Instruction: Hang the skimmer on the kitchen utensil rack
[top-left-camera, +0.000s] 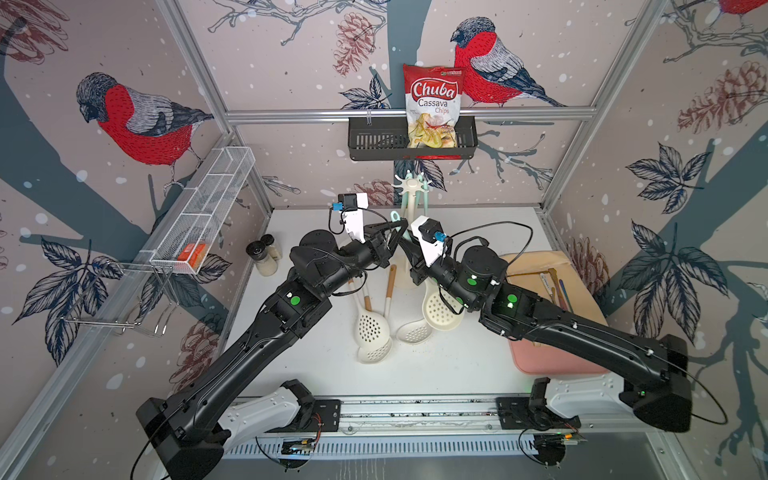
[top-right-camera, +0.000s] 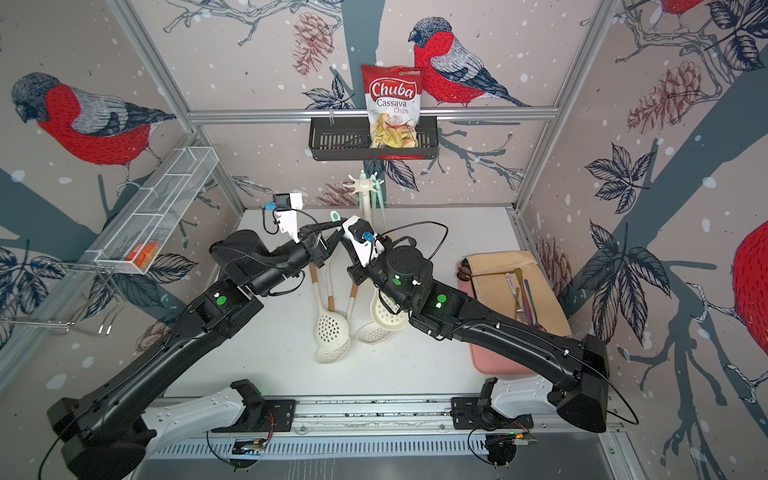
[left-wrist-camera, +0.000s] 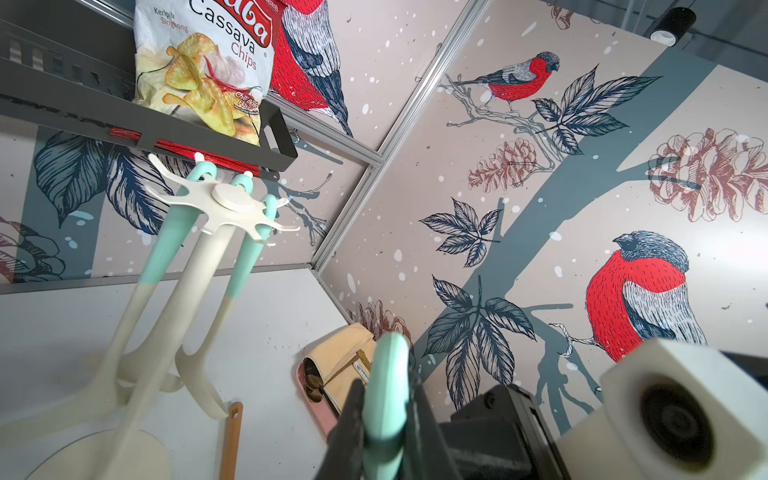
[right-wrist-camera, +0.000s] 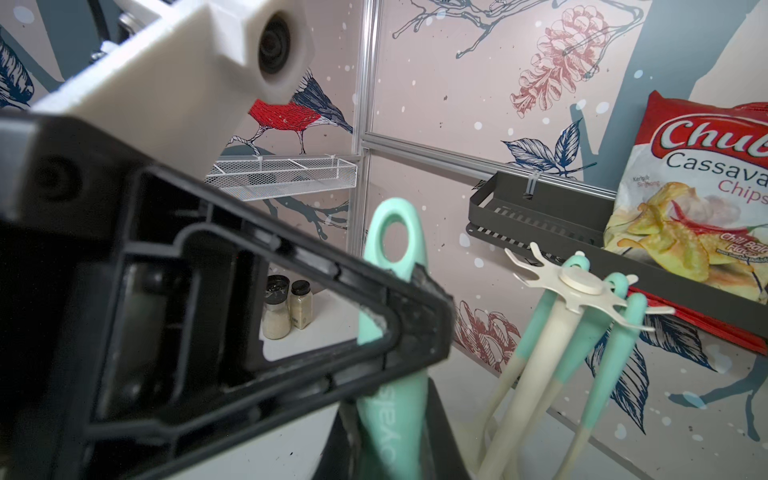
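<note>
The skimmer (top-left-camera: 441, 312) hangs from its mint handle (right-wrist-camera: 392, 432), which both grippers grip near the top. My left gripper (top-left-camera: 393, 233) is shut on it by the loop (right-wrist-camera: 393, 209); my right gripper (top-left-camera: 409, 249) is shut on it close by. The white rack (right-wrist-camera: 577, 280), with several mint-handled utensils on its hooks, stands just behind, right of the held handle in the right wrist view and left of it in the left wrist view. The skimmer's head is partly hidden by the right arm in the top views.
A dark shelf (top-left-camera: 376, 152) with a chips bag (top-left-camera: 432, 104) is above the rack. Loose utensils (top-left-camera: 372, 328) lie on the table, spice jars (top-left-camera: 262, 260) stand left, a pink tray (top-left-camera: 552, 364) sits right, and a wire shelf (top-left-camera: 200, 208) is on the left wall.
</note>
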